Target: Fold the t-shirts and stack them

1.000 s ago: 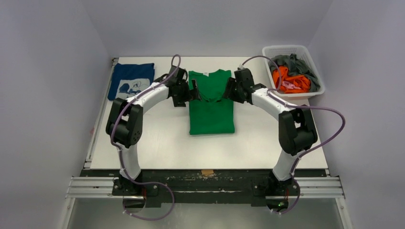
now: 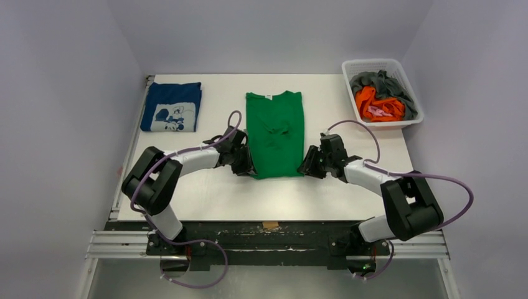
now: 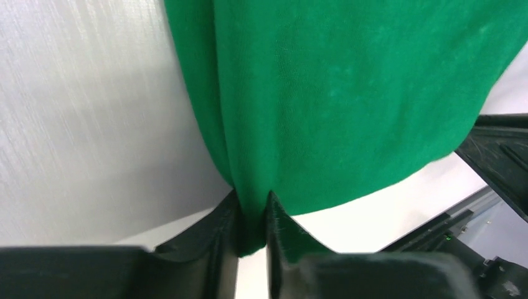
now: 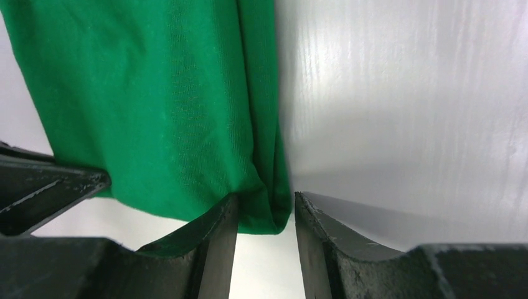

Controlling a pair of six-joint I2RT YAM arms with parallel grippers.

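Observation:
A green t-shirt (image 2: pixel 277 149), folded into a narrow upright rectangle, lies in the middle of the table in the top view. My left gripper is at its lower left corner, fingers close on either side of a strip of cloth. Whether they grip it firmly is hard to tell. At the lower right corner stands my right gripper, fingers apart, the shirt's corner lying between them and a small gap beside the right finger. A folded dark blue t-shirt (image 2: pixel 171 107) with a pale print rests at the back left.
A white basket (image 2: pixel 381 124) at the back right holds crumpled grey, orange and pink clothes (image 2: pixel 378 99). Bare white table (image 2: pixel 268 200) shows in front of the green shirt and on both sides. Each wrist view shows the opposite gripper near the shirt's hem.
Both grippers have come down from the shirt's upper half to its bottom corners. The left gripper has narrowed around the cloth. The hem's left end has shifted slightly toward the front.

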